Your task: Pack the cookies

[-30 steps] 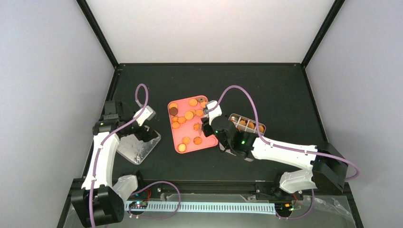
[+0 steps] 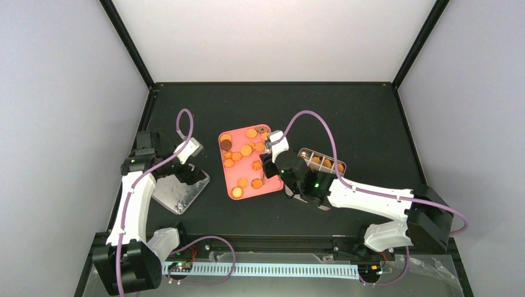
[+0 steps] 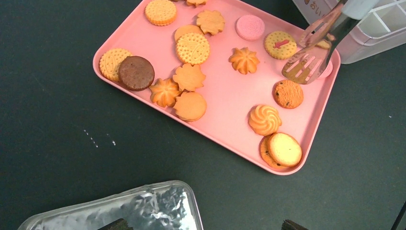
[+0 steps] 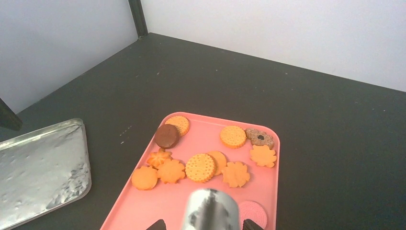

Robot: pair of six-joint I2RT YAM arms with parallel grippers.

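A pink tray (image 2: 275,185) of assorted cookies sits at the table's middle. My right gripper, fitted with slotted metal tongs (image 3: 304,67), is over the tray's right part, near a round yellow cookie (image 3: 275,45) and a pink cookie; whether it grips a cookie is unclear. In the right wrist view a blurred metal piece (image 4: 206,211) covers the bottom middle. My left gripper (image 2: 193,174) hovers open over the silver tray at the left, apart from the cookies.
A compartmented container (image 2: 319,154) with some cookies stands right of the pink tray, partly under my right arm. The silver tray (image 4: 43,163) looks empty. The back of the table is clear.
My right tool has shifted very slightly over the pink tray; the left arm has not moved.
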